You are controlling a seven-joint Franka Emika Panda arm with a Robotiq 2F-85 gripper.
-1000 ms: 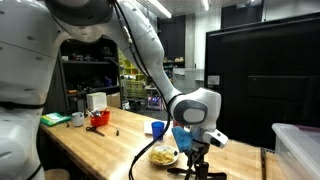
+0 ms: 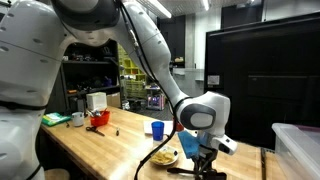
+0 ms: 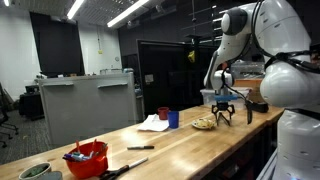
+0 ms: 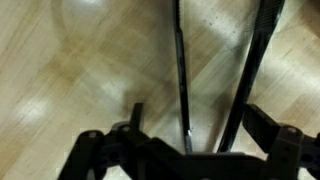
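In the wrist view my gripper stands open above the wooden table, its fingers wide apart. Two long black objects lie side by side between and beyond the fingers: a thin black rod and a thicker black handle. Neither is gripped. What they belong to cannot be told. Exterior view 1 has the gripper low over the table near dark utensils. From the other side, the gripper is also close to the tabletop.
A bowl of yellowish pieces and a blue cup stand close to the arm. Farther off is a red container of tools. A clear plastic bin sits at the right. Much of the table's middle is bare.
Over the last second the arm has shifted slightly to the right and down in exterior view 1. The bowl and cup stay where they were.
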